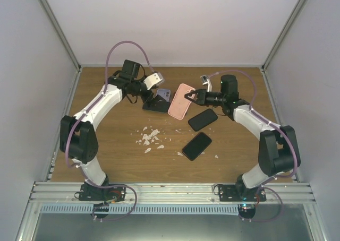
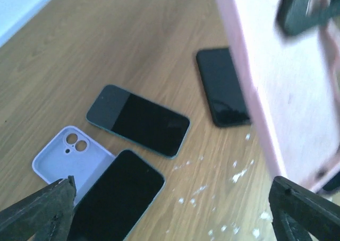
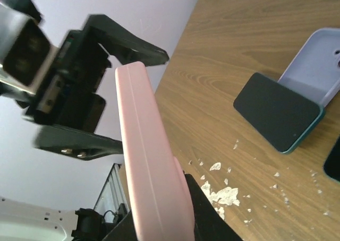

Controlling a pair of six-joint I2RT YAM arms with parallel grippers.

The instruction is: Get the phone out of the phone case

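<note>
A pink phone case (image 1: 179, 102) (image 2: 265, 87) (image 3: 150, 161) is held up off the table in my right gripper (image 1: 196, 96), which is shut on it. My left gripper (image 1: 154, 96) stands open to the left of the case, with nothing between its fingers; in the left wrist view its fingertips show at the bottom, below the pink case. A lavender case (image 2: 74, 156) (image 3: 313, 66) lies on the table beside a dark phone (image 2: 117, 198) under the left gripper. Whether anything is inside the pink case is unclear.
More dark phones lie on the table, one at the right (image 1: 202, 119) and one nearer the front (image 1: 196, 145). White scraps (image 1: 151, 137) are scattered over the middle left. The wooden table (image 1: 101, 145) is clear at the front left.
</note>
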